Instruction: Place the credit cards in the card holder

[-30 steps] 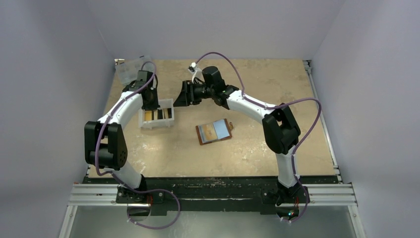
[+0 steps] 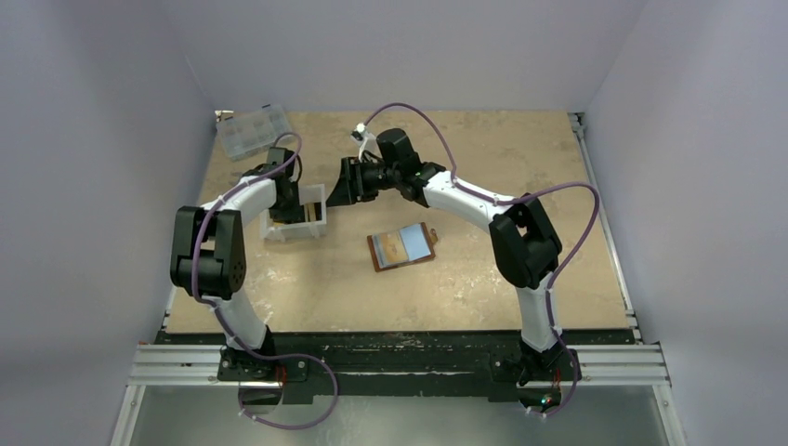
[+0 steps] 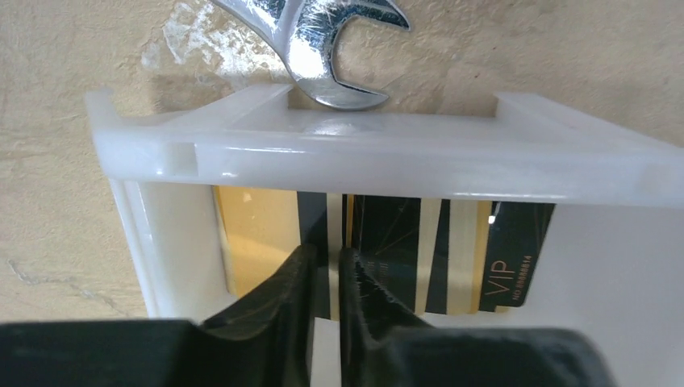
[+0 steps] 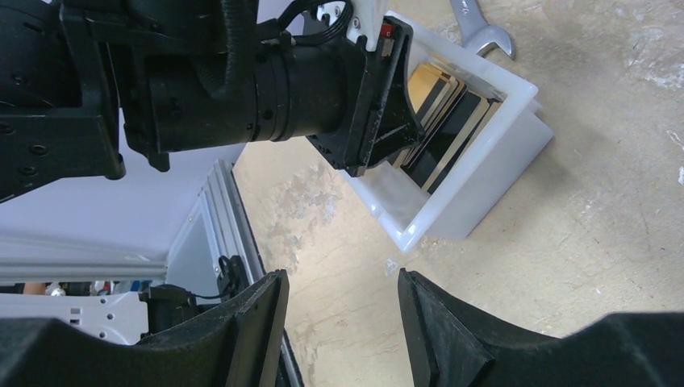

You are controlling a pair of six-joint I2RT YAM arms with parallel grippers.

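Note:
A white open box (image 2: 295, 231) holds several overlapping black, gold and cream cards (image 3: 389, 242); one black card (image 3: 513, 256) reads VIP. My left gripper reaches in over the cards, its two fingers a narrow gap apart. A cream card strip shows in that gap, but I cannot tell whether the fingers grip it. My right gripper is open and empty, hanging to the right of the box. In the top view a flat brown-edged piece, seemingly the card holder (image 2: 401, 246), lies on the table with pale and tan panels.
A metal wrench (image 3: 321, 56) lies on the table against the box's outer wall. Behind the box is a clear plastic tray (image 2: 253, 132) at the back left. The table's right side (image 2: 558, 186) is bare.
My left gripper has moved toward the front and down into the box, covering more of the cards. The right arm has shifted only slightly. The holder has stayed put.

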